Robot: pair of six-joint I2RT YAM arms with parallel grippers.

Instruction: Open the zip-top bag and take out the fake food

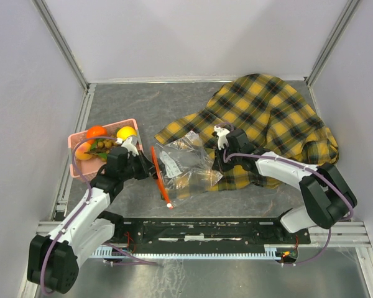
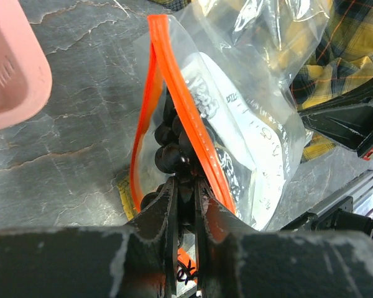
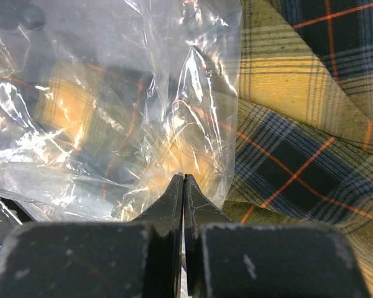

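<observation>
A clear zip top bag (image 1: 186,166) with an orange zip edge lies between my two grippers, its mouth spread open toward the left. Inside that mouth sits a bunch of black toy grapes (image 2: 172,151). My left gripper is shut on the grapes, partly within the bag's opening. At the opposite end, my right gripper is shut on the bag's clear edge, fingertips together over the plastic. The lower grapes are hidden by my left fingers.
Left of the bag stands a pink basket (image 1: 72,140) holding an orange, a yellow fruit and other toy food. A yellow and black plaid cloth (image 1: 273,112) lies under the bag and to the right. Bare grey table (image 1: 155,102) shows at the back.
</observation>
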